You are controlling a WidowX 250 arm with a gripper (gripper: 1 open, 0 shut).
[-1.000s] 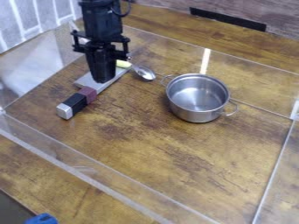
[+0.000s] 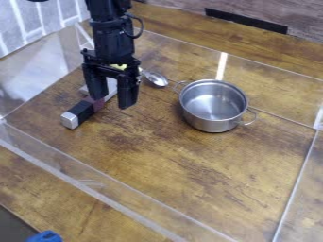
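My black gripper (image 2: 111, 87) hangs open in the upper left, its fingers reaching down over a pale object partly hidden behind it. A short dark bar with a silver end (image 2: 81, 113) lies on the wood just below and left of the fingers. A metal spoon (image 2: 155, 78) rests to the right of the gripper, and a steel pot (image 2: 212, 106) with side handles stands farther right.
The wooden tabletop (image 2: 190, 180) is clear across the front and right. Clear panels border the left and right sides. A blue object (image 2: 44, 235) sits at the bottom left corner.
My gripper has come lower and toward the front, now covering more of the objects behind it. The pot, spoon and bar appear unmoved.
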